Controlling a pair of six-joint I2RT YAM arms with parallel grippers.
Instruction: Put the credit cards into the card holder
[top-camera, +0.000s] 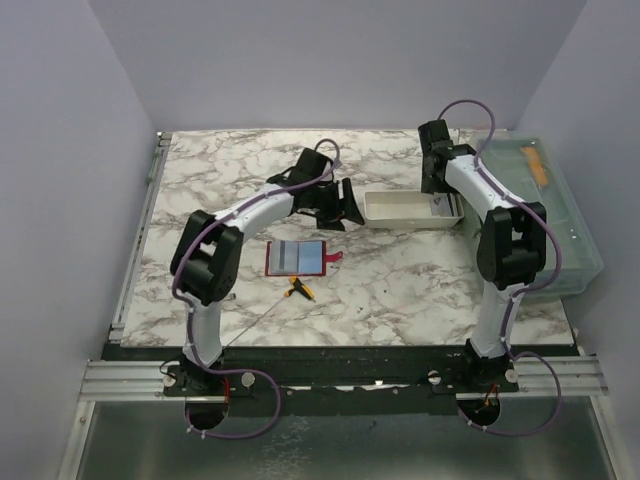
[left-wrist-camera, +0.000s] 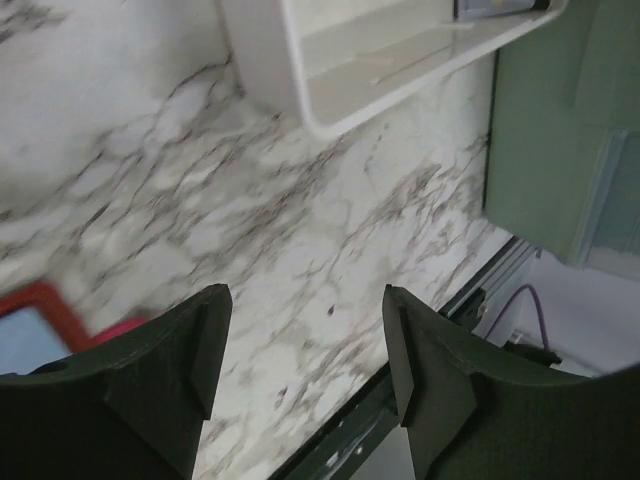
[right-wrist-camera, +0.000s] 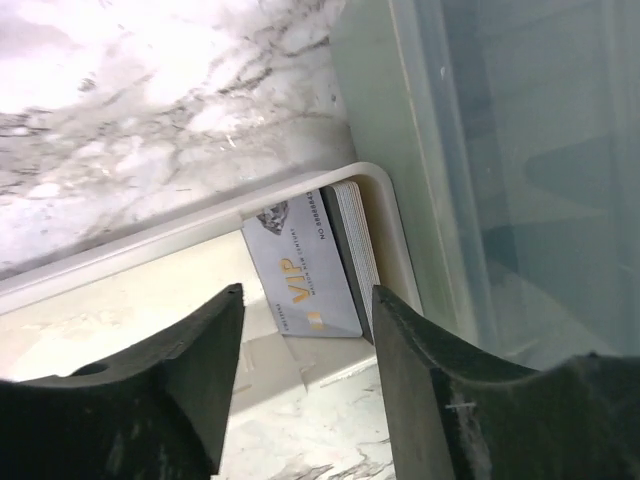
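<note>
A white box (top-camera: 400, 222) holds a stack of silver VIP cards (right-wrist-camera: 298, 268) at its right end, partly tucked against the wall. My right gripper is above that end, fingers parted, nothing visible between them. My left gripper stands open left of the box's front corner, above bare marble. The card holder (top-camera: 312, 258), red-edged with grey and blue inside, lies open on the table below and left of it.
A green translucent bin (top-camera: 540, 250) stands right against the box. A yellow-and-black tool (top-camera: 300, 287) lies near the holder. The front middle of the marble is clear.
</note>
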